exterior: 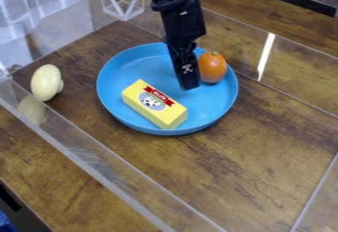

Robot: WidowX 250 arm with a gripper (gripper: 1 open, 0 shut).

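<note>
A blue plate (119, 78) holds a yellow box (154, 106) with a red and white label on its lower left part and an orange round object (212, 66) at its right. My black gripper (187, 77) reaches down from the top over the plate, just left of the orange object, open, with nothing seen between its fingers.
A white egg-like object (46, 83) lies left of the plate on the wooden table (251, 167). A clear plastic edge runs along the lower left. The right side of the table is free.
</note>
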